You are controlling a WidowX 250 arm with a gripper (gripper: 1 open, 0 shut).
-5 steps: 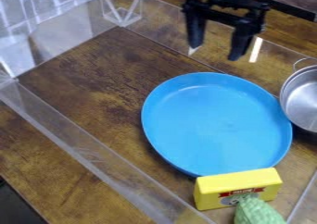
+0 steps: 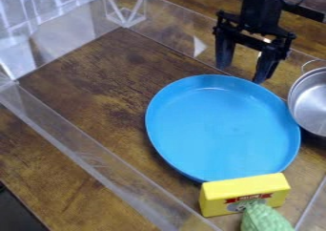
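The black gripper (image 2: pixel 246 53) hangs at the upper right, behind and above the blue plate (image 2: pixel 219 125), with its two fingers spread apart and nothing seen between them. In front of the plate, at the lower right, lie a yellow box (image 2: pixel 235 191) with a red label and a green, textured item (image 2: pixel 265 219) touching or very close to it.
A steel pot (image 2: pixel 310 106) stands at the right edge beside the plate. Clear plastic walls (image 2: pixel 90 179) border the wooden surface (image 2: pixel 83 92), which is bare on the left.
The gripper has moved a little to the right and slightly downward over the last second. The plate, box, green item and pot are unchanged.
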